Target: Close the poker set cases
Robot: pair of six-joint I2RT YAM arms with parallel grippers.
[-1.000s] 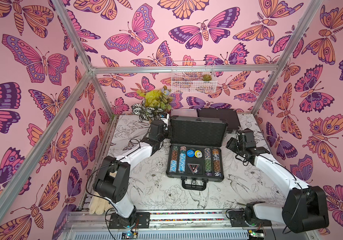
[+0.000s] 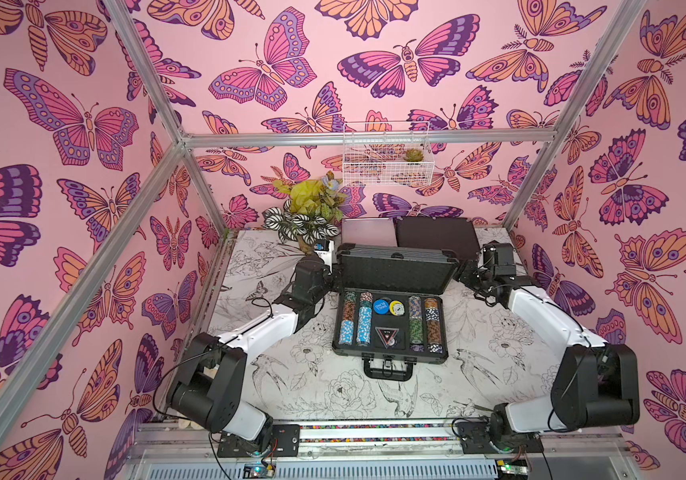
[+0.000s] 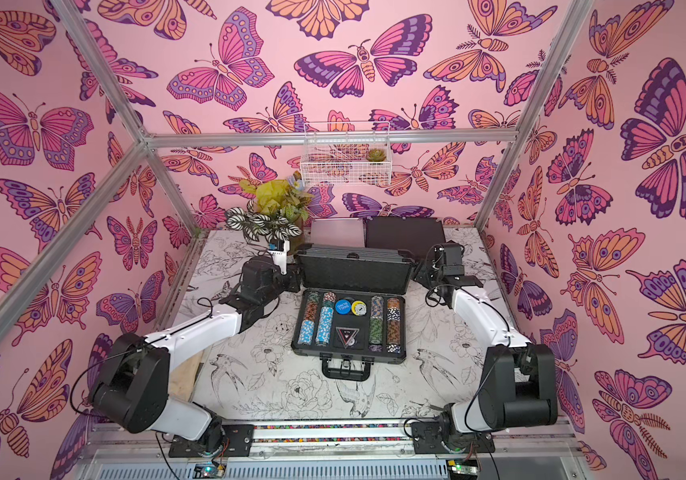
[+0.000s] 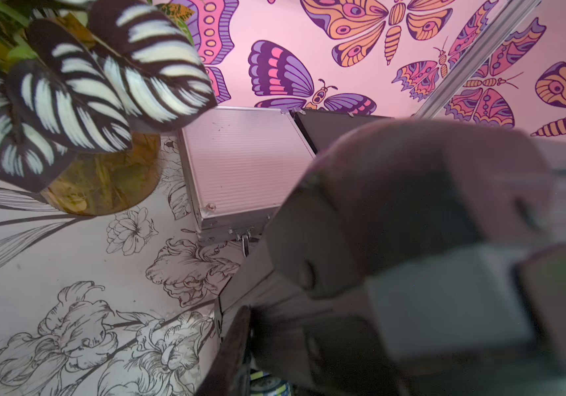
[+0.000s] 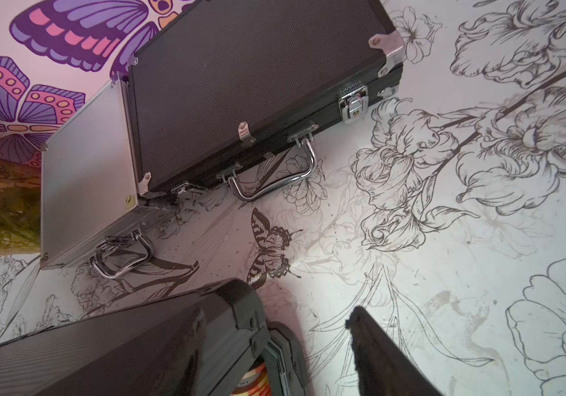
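Observation:
An open black poker case (image 2: 400, 328) lies mid-table, its handle facing front. Rows of chips, two round discs and a triangular emblem show inside. Its lid (image 2: 395, 273) stands up at the hinge side. My left gripper (image 2: 332, 276) is by the lid's left side; in the left wrist view a blurred dark mass covers much of the picture, only one dark finger (image 4: 232, 353) shows, and whether the gripper is open or shut cannot be judged. At the lid's right side, my right gripper is open, with the lid's corner (image 5: 243, 307) near its left finger.
Behind stand a shut silver case (image 5: 91, 175) and a larger shut black case (image 5: 243, 79). A potted plant (image 2: 307, 216) is at the back left, near my left gripper. Table to the front and right is clear.
The lid has tipped forward, its top edge now lower in the picture. My right gripper has moved back and slightly up, closer to the lid. The left arm has also shifted slightly.

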